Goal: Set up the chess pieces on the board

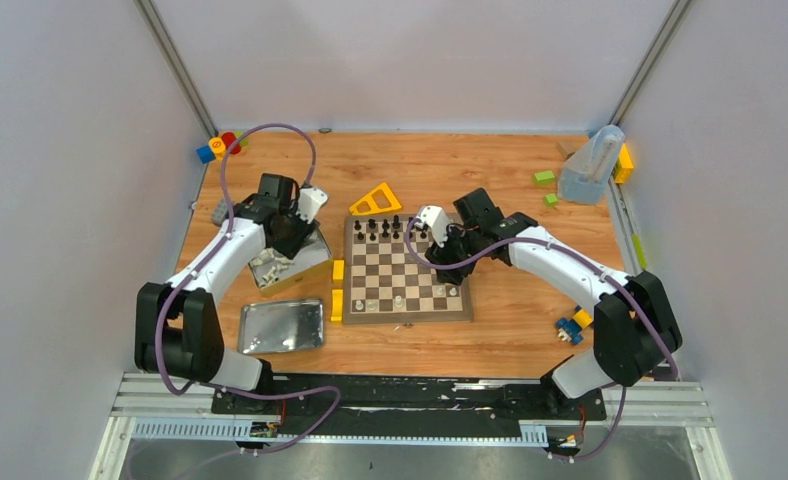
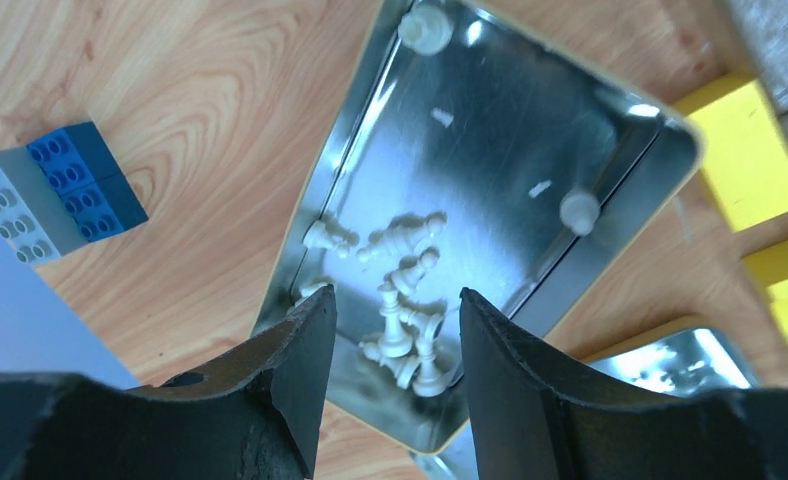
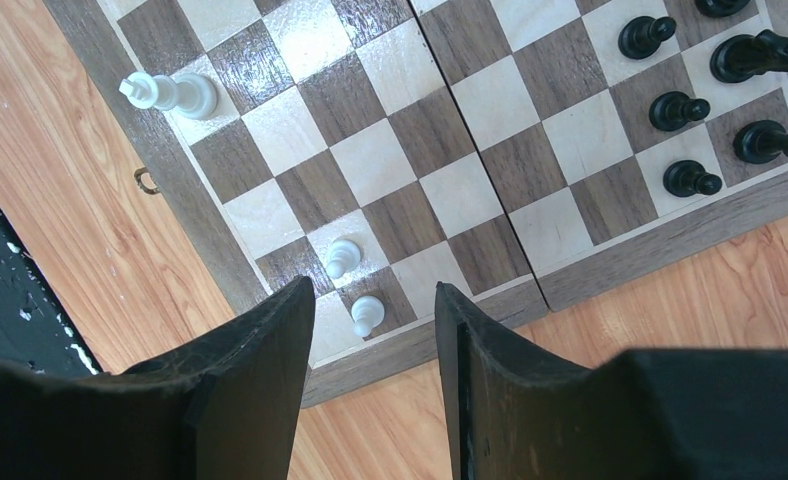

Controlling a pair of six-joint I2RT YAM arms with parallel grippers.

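Note:
A chessboard (image 1: 385, 300) carries black pieces at its far end and a few white ones at its near end; the right wrist view shows a tall white piece (image 3: 180, 94) and two white pawns (image 3: 343, 255). My left gripper is open above a metal tray (image 2: 500, 120) holding several white pieces (image 2: 395, 325), many lying down, with nothing between its fingers. My right gripper hangs open over the board near the two pawns, empty.
An empty metal tray (image 1: 282, 325) sits in front of the piece tray. Yellow blocks (image 1: 338, 303), a yellow triangle (image 1: 370, 202), blue bricks (image 2: 90, 180) and a clear container (image 1: 585, 180) surround the work area.

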